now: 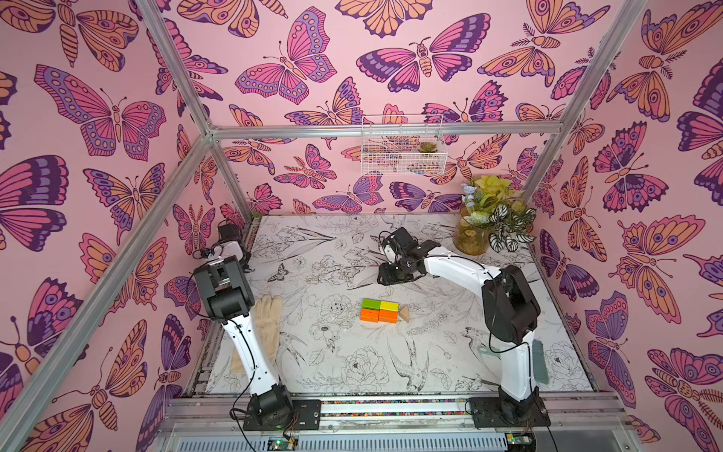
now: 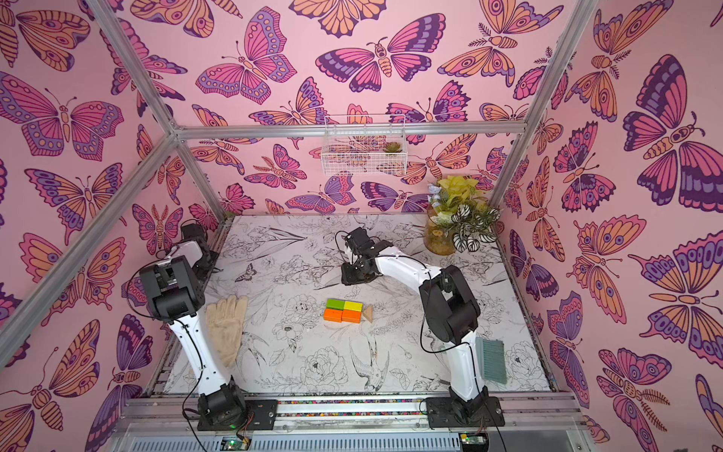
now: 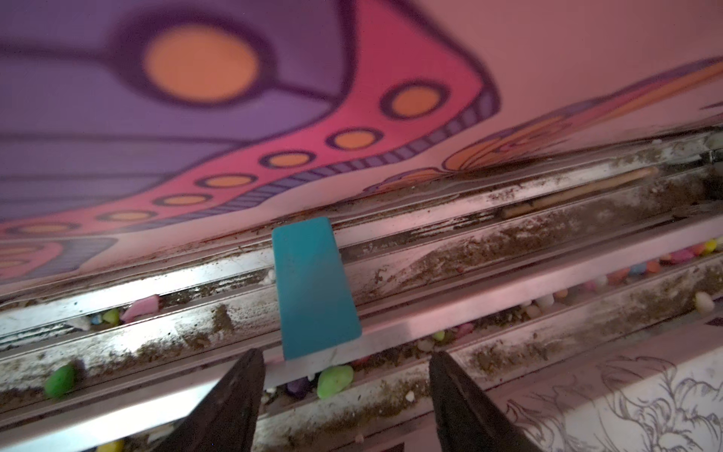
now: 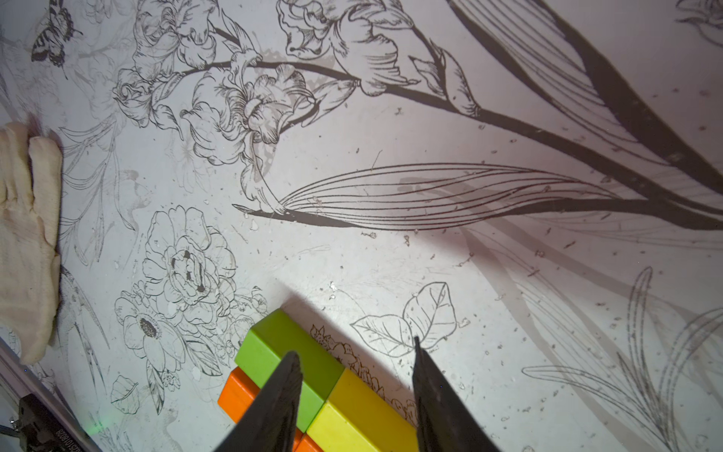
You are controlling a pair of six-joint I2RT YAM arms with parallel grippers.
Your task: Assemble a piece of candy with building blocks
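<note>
Mid-table, a green block (image 1: 371,303) and a yellow block (image 1: 388,306) form the back row, with orange blocks (image 1: 369,315) against their front. A small tan triangle (image 1: 404,312) stands at the cluster's right end. A teal block (image 3: 316,290) lies across the metal rails by the side wall, just beyond my left gripper, whose fingers are apart with nothing between them. My right gripper is above the table behind the cluster, its fingers also apart and empty. In the right wrist view they overlap the green block (image 4: 290,361) and yellow block (image 4: 365,418).
A beige glove (image 1: 269,324) lies along the left side of the table. A vase with plants (image 1: 471,238) occupies the back right corner. A grey-green piece (image 2: 491,360) sits beside the right arm's base. Dirty rails (image 3: 482,260) with small pebbles border the left side.
</note>
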